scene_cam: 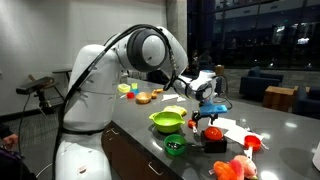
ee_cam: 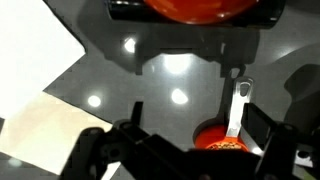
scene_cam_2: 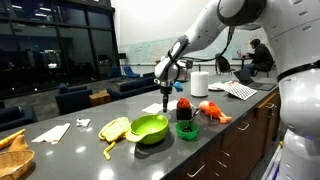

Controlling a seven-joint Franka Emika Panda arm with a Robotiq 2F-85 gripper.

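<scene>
My gripper (scene_cam: pixel 208 118) hangs over the dark table, behind the black box (scene_cam: pixel 214 144) with a round red thing (scene_cam: pixel 213 133) on top. In the wrist view its dark fingers stand apart at the lower edge, with a small red cup with a handle between them. The black box (ee_cam: pixel 270 17) and red thing (ee_cam: pixel 205 8) are cut off at the top there. A white-handled utensil (ee_cam: pixel 238 108) lies partly over a red round thing (ee_cam: pixel 218 138), beside the right finger. In exterior view 2 the gripper (scene_cam_2: pixel 172 88) is above the table, beyond the red thing (scene_cam_2: pixel 183 103).
A light green bowl (scene_cam_2: pixel 148 127), a dark green pot (scene_cam_2: pixel 187 131) and a yellow cloth (scene_cam_2: pixel 115 130) lie near the box. An orange-red toy (scene_cam: pixel 236 169) and a red cup (scene_cam: pixel 253 142) are to its right. White paper (ee_cam: pixel 30 45) lies flat behind the box.
</scene>
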